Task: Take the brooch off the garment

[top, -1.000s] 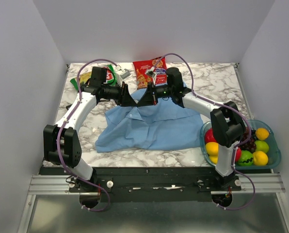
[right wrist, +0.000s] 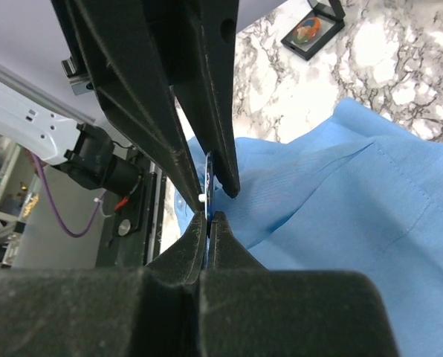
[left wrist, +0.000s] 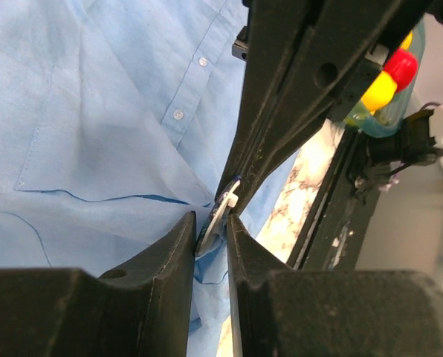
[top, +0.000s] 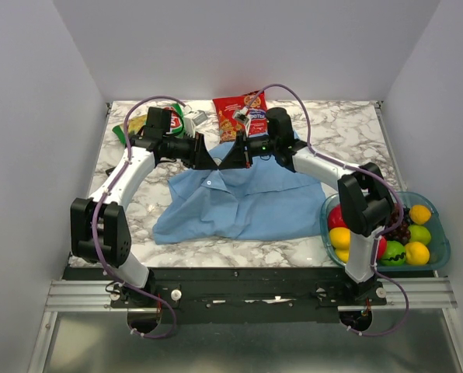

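A light blue garment lies spread on the table, its cloth raised where my two grippers meet. The brooch is a thin silvery piece seen nearly edge-on, with a small white nub; its face is hidden. In the right wrist view, my right gripper is shut on the lower edge of the brooch. My left gripper stands part open, its fingers on either side of the brooch and a fold of blue cloth. A gap shows between the brooch and at least one left finger.
An open black case with a colourful piece inside lies on the marble table beyond the garment. A red snack bag and a green one lie behind. A fruit basket stands at the right front.
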